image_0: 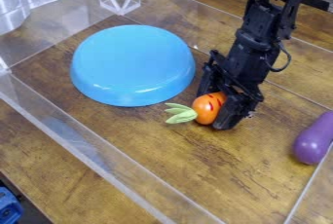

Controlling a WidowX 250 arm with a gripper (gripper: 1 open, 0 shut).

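The black gripper (228,105) is lowered over an orange carrot toy (205,107) with pale green leaves (180,114), right of a round light-blue disc (136,64). Its dark fingers cover the carrot's right part, so I cannot tell whether they are closed on it.
A purple eggplant (314,140) lies at the right on the wooden floor (156,179). A clear barrier runs along the left, with a blue object at the lower left corner. The lower middle of the floor is clear.
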